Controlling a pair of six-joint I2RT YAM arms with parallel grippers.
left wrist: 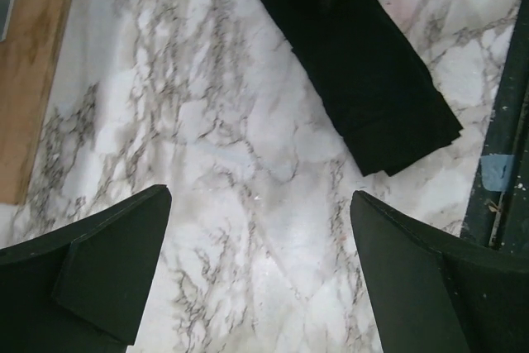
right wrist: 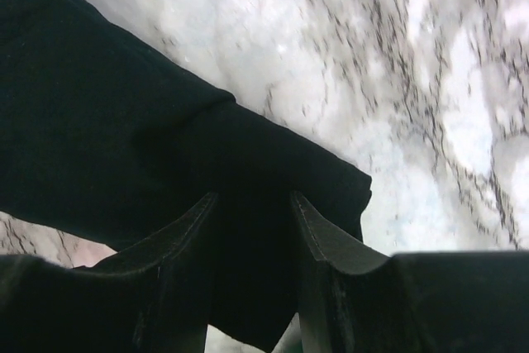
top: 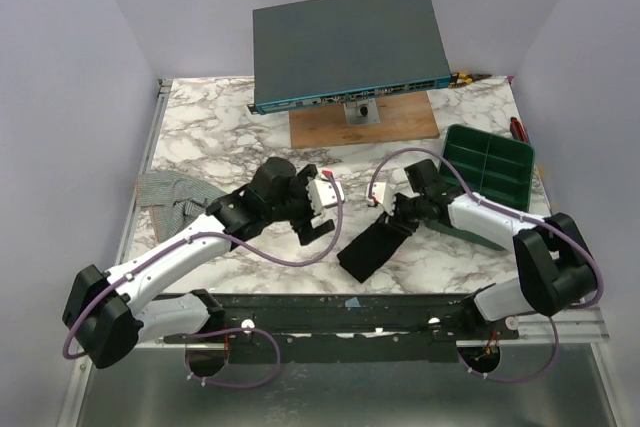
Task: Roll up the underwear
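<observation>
The black underwear lies folded into a long strip, slanting on the marble table in front of the right side of the top view; in the left wrist view it is flat with layered edges. My left gripper stands open above bare marble, left of the cloth. My right gripper is over the cloth's upper end, its fingers part open and low at the dark fabric; whether any fabric is between them I cannot tell.
A green divided bin stands at the right, close to the right arm. A grey striped cloth lies at the left. A board with a raised screen is at the back.
</observation>
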